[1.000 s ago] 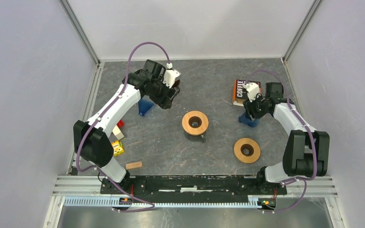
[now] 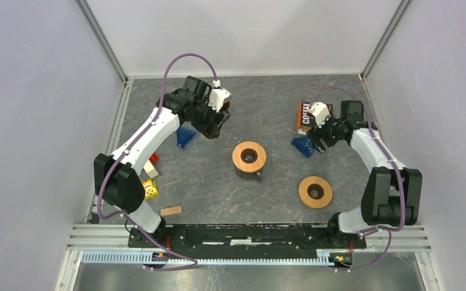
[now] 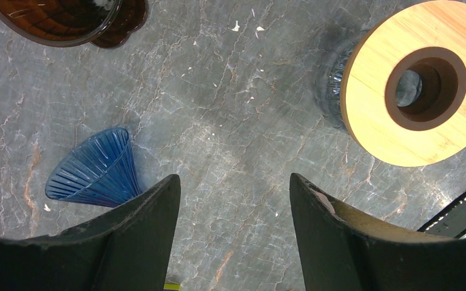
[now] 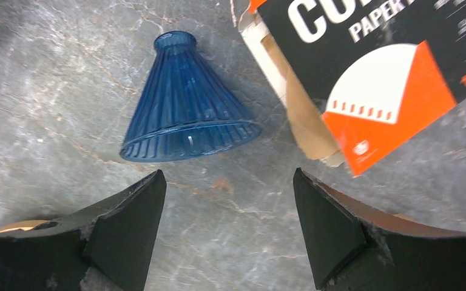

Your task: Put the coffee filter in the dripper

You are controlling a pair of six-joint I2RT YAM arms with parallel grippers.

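A blue ribbed cone (image 4: 185, 97) lies on its side just left of the coffee paper filter box (image 4: 370, 79); my open right gripper is above it, holding nothing. Another blue cone (image 3: 94, 170) lies in the left wrist view, under my open, empty left gripper. A wood-collared glass piece (image 2: 258, 151) stands at the table's middle, and a second wooden ring (image 2: 315, 182) with a dark centre is at the front right. A dark brown glass vessel (image 3: 60, 18) is partly seen at the upper left of the left wrist view.
Several small items, including a yellow piece (image 2: 151, 188) and a wooden block (image 2: 171, 211), line the left side. White walls bound the table. The back middle and front middle are fairly clear.
My right gripper has opened and moved up slightly. The right-hand cone has shifted left and turned over the last second. The left arm is unmoved.
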